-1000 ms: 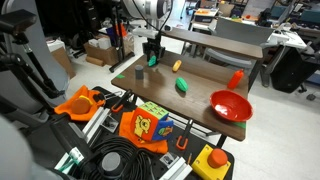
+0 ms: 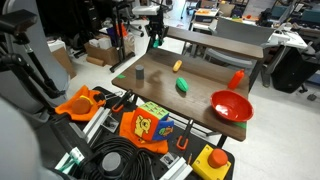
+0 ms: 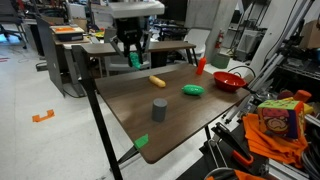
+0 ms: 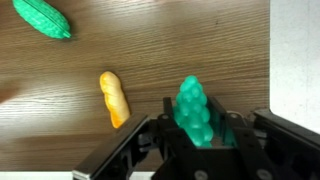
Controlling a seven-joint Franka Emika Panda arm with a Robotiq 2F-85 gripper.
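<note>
My gripper [image 3: 133, 48] is shut on a shiny teal-green object [image 4: 193, 112], which hangs above the far left part of the wooden table. In the wrist view the object stands out between the dark fingers; its lower end is hidden by them. A small yellow-orange piece [image 4: 115, 98] lies on the wood beside it, apart from the gripper. Farther off rests a ridged green vegetable-like thing [image 4: 42, 17]. What exactly the held object is, I cannot tell.
A dark grey cup [image 3: 159, 109] stands at the table's left side. Towards the right are a red bowl [image 2: 231, 105] and a red bottle [image 2: 236, 79]. Orange cloths, a toy cube, a yellow button box and cables crowd the black surface in front of the table. Bare wood separates the table items.
My gripper has risen with the teal-green object, which was lower about a second ago. The other table items have stayed in place.
</note>
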